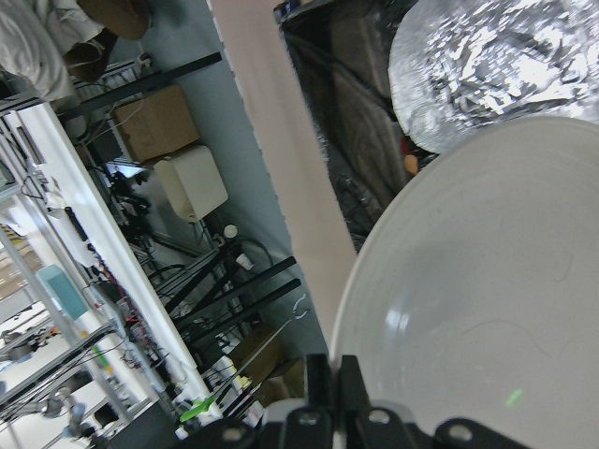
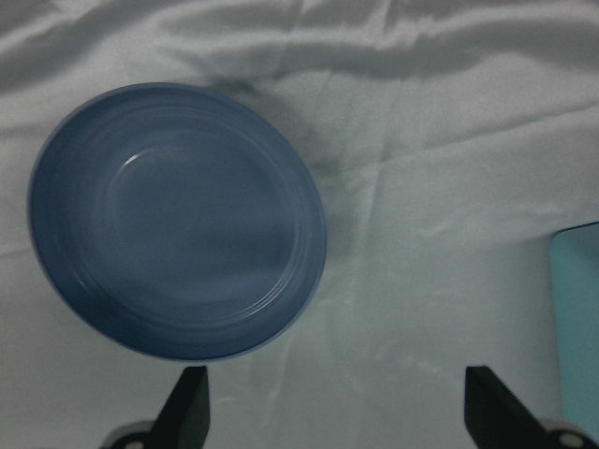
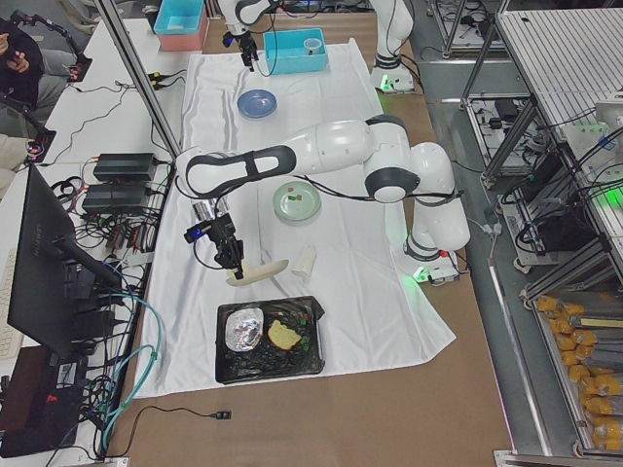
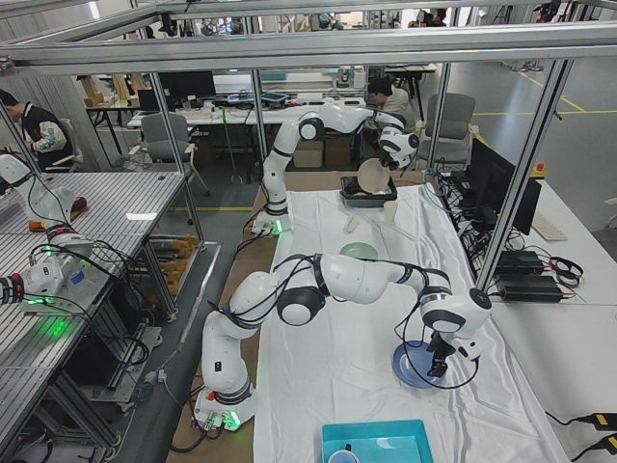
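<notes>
My left gripper is shut on the rim of a cream plate (image 1: 477, 271), held tilted in the air just behind a black-lined tray (image 3: 292, 360). In that tray lie a foil disc (image 3: 244, 330) and a yellow piece (image 3: 284, 336). My right gripper stands open with nothing between its fingers, over the table by a blue plate (image 2: 178, 215).
A green plate (image 3: 297, 200) and a white cup-like item (image 3: 304, 261) lie mid-table. A turquoise bin (image 4: 376, 434) with a mug sits at the other end. The cloth between is mostly clear.
</notes>
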